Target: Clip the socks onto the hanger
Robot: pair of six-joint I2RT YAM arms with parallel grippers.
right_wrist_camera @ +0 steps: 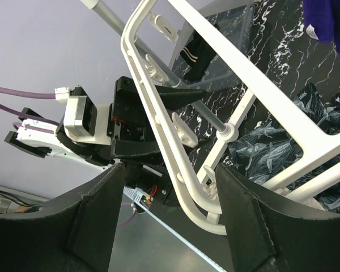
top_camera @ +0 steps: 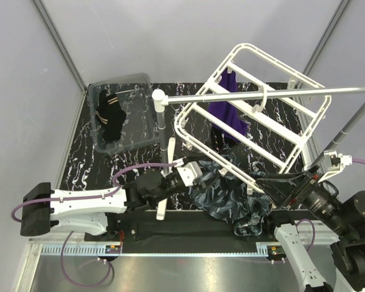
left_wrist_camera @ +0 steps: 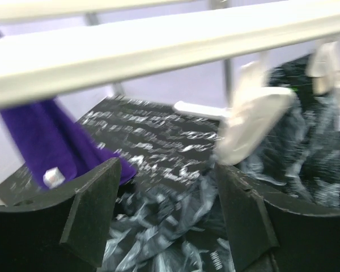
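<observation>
The white hanger hangs tilted from a hook on a grey rail. A purple sock shows below its far-left side in the top view; in the left wrist view this purple cloth is at the left. A black sock with tan stripes lies in a clear bin. My left gripper is open near the hanger's near-left rail, a white clip showing beyond its fingers. My right gripper stands open at the near corner, and the hanger's rounded corner appears between its fingers.
Crumpled dark grey material lies on the table under the hanger. The clear bin stands at the left. Grey stand posts rise beside the hanger. Black marbled table is bare at the near left.
</observation>
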